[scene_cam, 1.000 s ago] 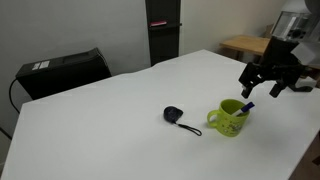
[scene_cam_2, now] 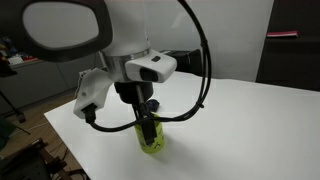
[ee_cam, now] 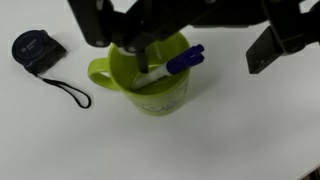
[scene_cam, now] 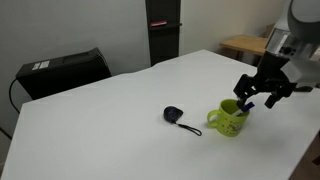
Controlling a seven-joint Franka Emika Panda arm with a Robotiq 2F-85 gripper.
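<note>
A yellow-green mug (scene_cam: 229, 121) stands upright on the white table, its handle toward the tape measure. Leaning inside it is a white marker (ee_cam: 155, 75) whose blue cap (ee_cam: 186, 60) sticks out over the rim. My gripper (scene_cam: 257, 96) is open just above the mug, with its fingers spread either side of the cap in the wrist view. One dark finger (ee_cam: 143, 28) overlaps the mug's opening there, while the other finger (ee_cam: 272, 48) is over bare table. In exterior view 2 the gripper hides part of the mug (scene_cam_2: 151, 142).
A dark tape measure (scene_cam: 173, 113) with a wrist strap lies beside the mug, on the handle side. A black case (scene_cam: 64, 75) sits at the table's far left corner. Much of the white table (scene_cam: 100, 135) is bare.
The gripper has come down and closer to the mug, and its fingers now reach the marker's cap in exterior view 1. Mug, marker and tape measure look unmoved.
</note>
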